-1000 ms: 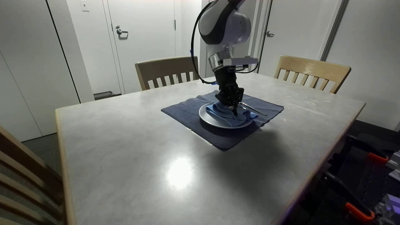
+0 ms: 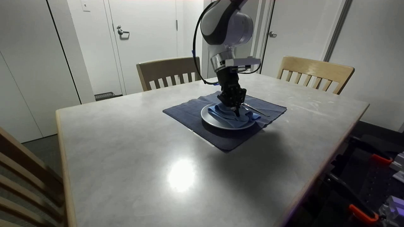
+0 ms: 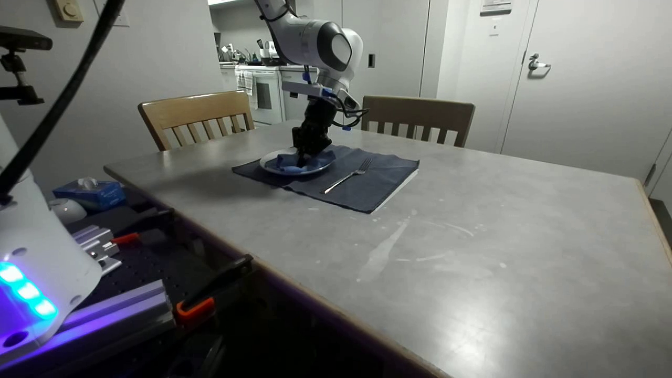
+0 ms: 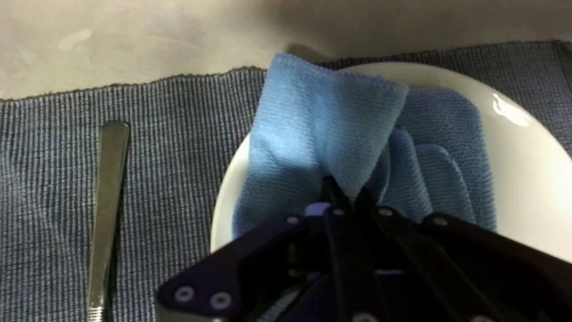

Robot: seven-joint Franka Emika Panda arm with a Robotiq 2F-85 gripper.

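Observation:
A folded blue cloth (image 4: pixel 327 123) lies bunched on a white plate (image 4: pixel 515 177), one raised flap reaching to the plate's rim. My gripper points down over the plate, its fingers shut on a fold of this cloth. Seen from the side, the gripper (image 2: pixel 236 111) is low, with the cloth (image 2: pixel 223 113) spread around its tips on the plate (image 2: pixel 214 121). In the other exterior view the cloth (image 3: pixel 290 163) also rests within the plate. A fork (image 3: pixel 349 174) lies beside the plate; its handle (image 4: pixel 110 204) shows in the wrist view.
A dark blue placemat (image 2: pixel 185 109) lies under the plate and fork. Much of the grey table (image 2: pixel 125 159) is bare. Wooden chairs (image 3: pixel 195 116) stand round its edges.

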